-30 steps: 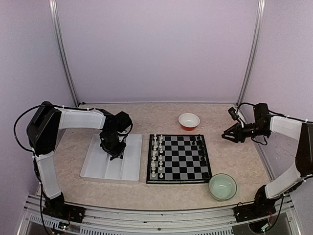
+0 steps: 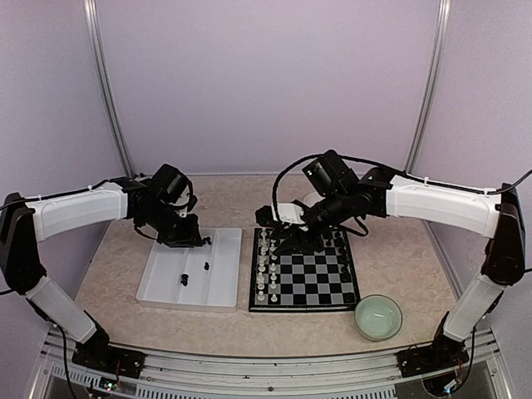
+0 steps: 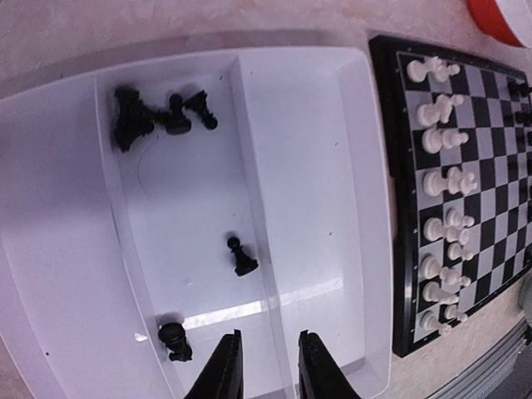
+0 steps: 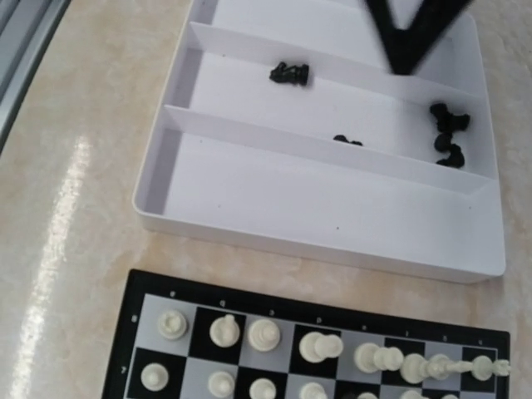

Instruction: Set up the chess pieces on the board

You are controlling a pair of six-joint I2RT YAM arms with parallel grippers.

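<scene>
Black pieces lie loose in the tray's middle compartment: one piece (image 3: 241, 258) against a divider, another piece (image 3: 174, 339) near the front end, and a cluster (image 3: 133, 120) at the back. My left gripper hovers over the tray, open, nothing between its fingers. The chessboard (image 2: 316, 288) has white pieces (image 4: 264, 335) standing in two rows along its left side and black pieces (image 2: 345, 274) along the right. Over the board's back half hangs my right gripper (image 2: 299, 246); its fingers look apart with nothing seen in them, and its fingers are out of its own wrist view.
The white tray (image 2: 230, 283) stands just left of the board. A green bowl (image 2: 378, 317) sits by the board's front right corner. Behind the board is a red and white bowl (image 3: 496, 17), mostly covered by my right arm in the top view. Table right of the board is clear.
My right arm has swung left from the table's right side to over the board. The left gripper has moved left and back above the tray, uncovering black pieces there.
</scene>
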